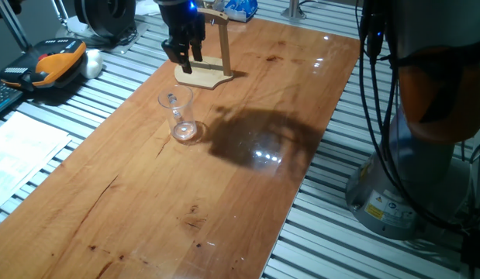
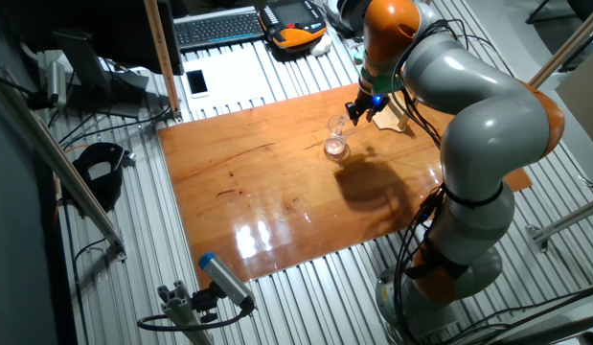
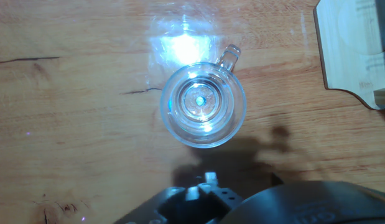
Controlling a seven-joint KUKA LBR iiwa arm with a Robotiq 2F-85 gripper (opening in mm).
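A clear glass mug (image 1: 182, 124) stands upright on the wooden table. In the wrist view the mug (image 3: 201, 106) is seen from above, its handle (image 3: 229, 57) pointing to the upper right. My gripper (image 1: 192, 64) hangs above the table, behind the mug in exterior view 1 and apart from it. Its fingers point down with a gap between them, open and holding nothing. Exterior view 2 shows the gripper (image 2: 361, 115) just to the right of the mug (image 2: 335, 146). At the bottom of the wrist view the fingertips (image 3: 211, 178) show below the mug.
A wooden stand (image 1: 205, 75) with an upright post is close behind the gripper. Most of the wooden table (image 2: 243, 177) is bare. Beyond its edge lie white papers (image 1: 22, 155), an orange and black device (image 1: 44, 63) and a keyboard (image 2: 217, 30).
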